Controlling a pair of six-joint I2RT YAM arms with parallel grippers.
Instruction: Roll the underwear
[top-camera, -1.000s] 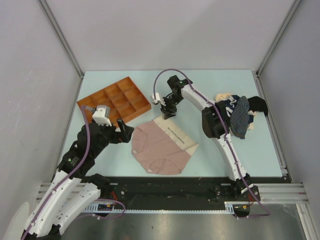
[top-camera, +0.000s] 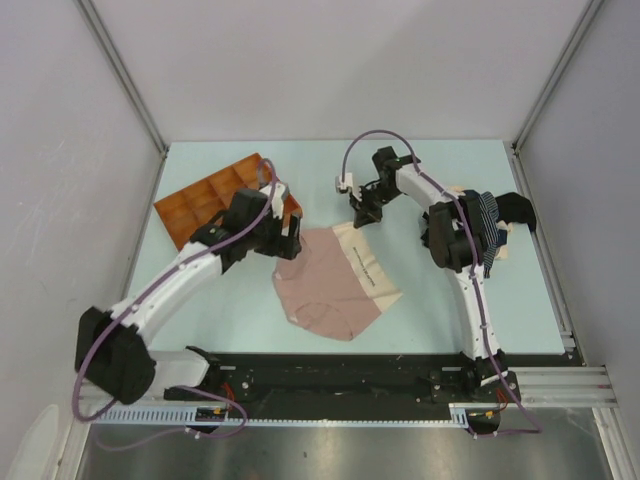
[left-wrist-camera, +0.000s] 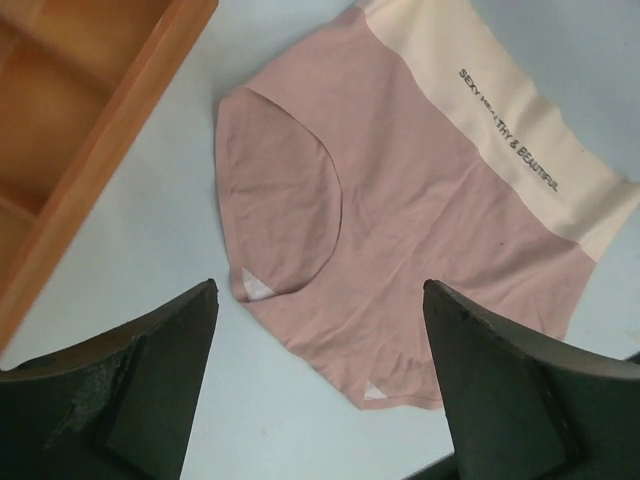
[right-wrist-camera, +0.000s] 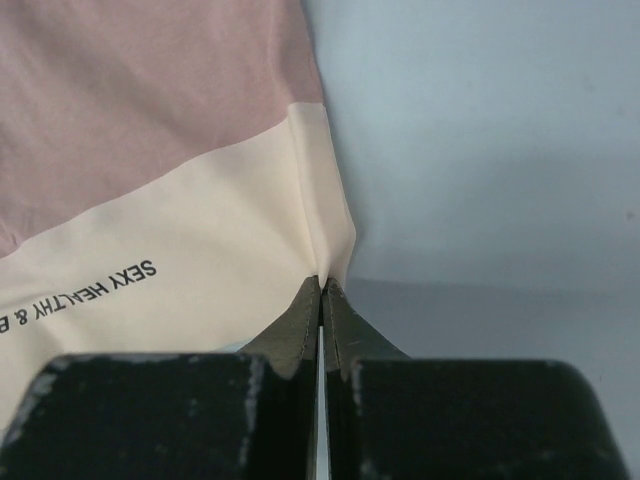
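Pink underwear (top-camera: 318, 289) with a cream printed waistband (left-wrist-camera: 500, 130) lies spread on the light table. My right gripper is shut on the waistband's far corner, pinching the cream fabric, as the right wrist view shows. My left gripper (top-camera: 284, 234) stands open above the garment's upper left; in the left wrist view the pink body (left-wrist-camera: 390, 250) lies below its parted fingers, with nothing between them.
A wooden compartment box (top-camera: 190, 205) sits at the back left, partly behind the left arm. A pile of dark, striped and beige clothes (top-camera: 514, 207) lies on the right, partly behind the right arm. The back middle is clear.
My right gripper has moved right and slightly back, drawing the waistband corner with it; the underwear has shifted right. My left gripper has moved up and right, over the garment.
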